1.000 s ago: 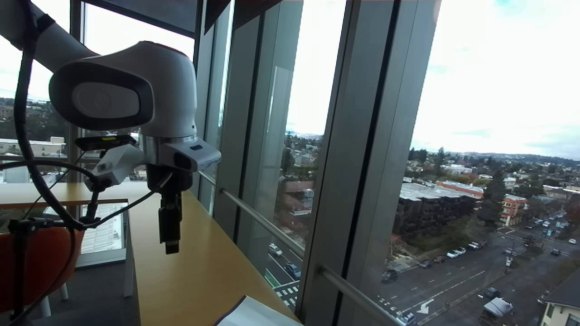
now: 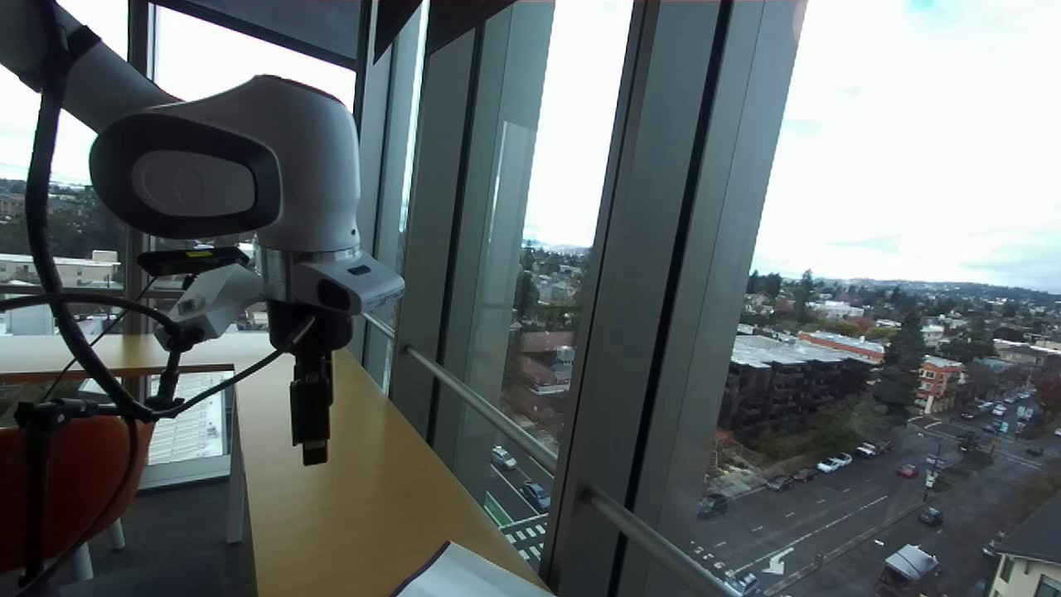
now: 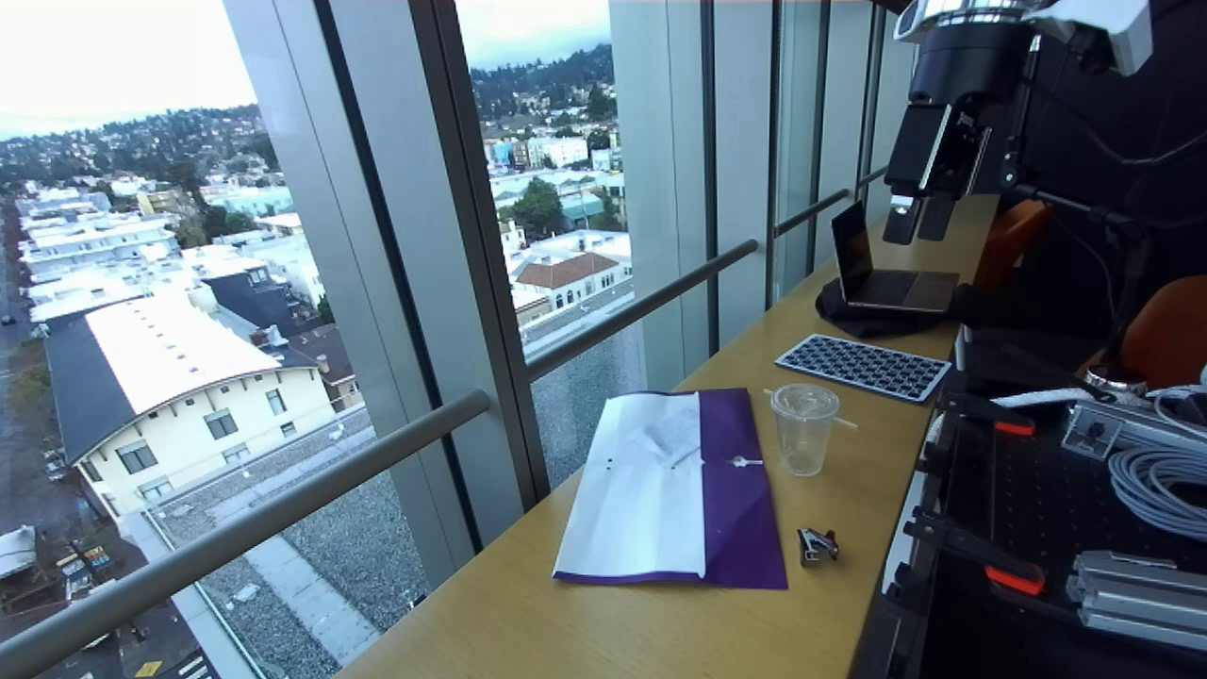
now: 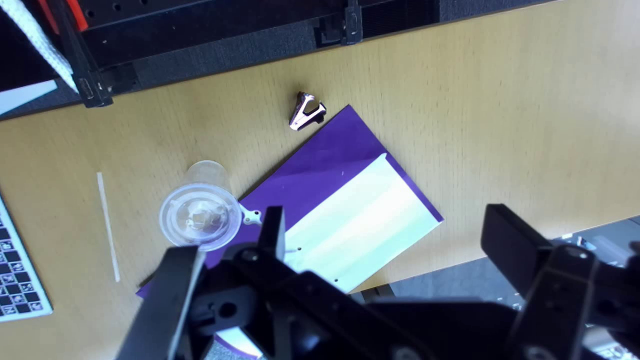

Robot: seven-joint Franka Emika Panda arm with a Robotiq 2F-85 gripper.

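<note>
My gripper stands open above the table, a wide gap between its two dark fingers and nothing held. From the side, exterior view 2 shows the gripper (image 3: pixel 918 221) high at the upper right. Below it in the wrist view lies a purple folder (image 4: pixel 330 156) with white paper (image 4: pixel 354 222) on it, partly hidden by the gripper. A clear lidded plastic cup (image 4: pixel 201 216) stands upright at the folder's edge. Near the folder's corner is a small metallic staple remover (image 4: pixel 307 111). A thin white straw (image 4: pixel 108 228) lies left of the cup.
A checkered calibration board (image 3: pixel 866 366) lies beyond the cup, and an open laptop (image 3: pixel 900 289) sits farther back. Windows and a metal rail (image 3: pixel 645 309) line one long edge of the table; black equipment borders the other. Bare wood (image 4: pixel 510 120) is clear on the wrist view's right.
</note>
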